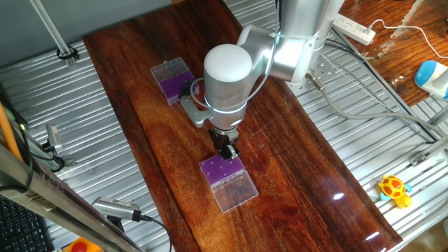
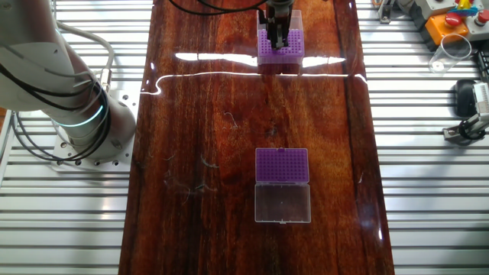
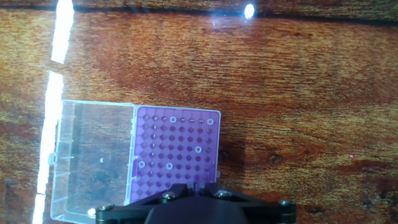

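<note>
Under my gripper lies a purple rack box (image 3: 177, 146) with a grid of small holes. A few pale rings, perhaps tube tops, sit in scattered holes of it. Its clear lid (image 3: 96, 158) is folded open flat beside it. In the wrist view my fingers come together over the rack's near right corner; whether something tiny is between the tips is hidden. Exterior view 1 has the gripper (image 1: 229, 154) just over the rack's edge (image 1: 221, 168). A second purple rack (image 2: 281, 165), its clear lid (image 2: 283, 203) also open, rests apart from it on the table.
The brown wooden tabletop (image 1: 294, 189) between and around the two boxes is clear. A toy turtle (image 1: 393, 187) lies off to the side on the metal slats. A clear cup (image 2: 449, 55) stands on the slats beyond the table's edge.
</note>
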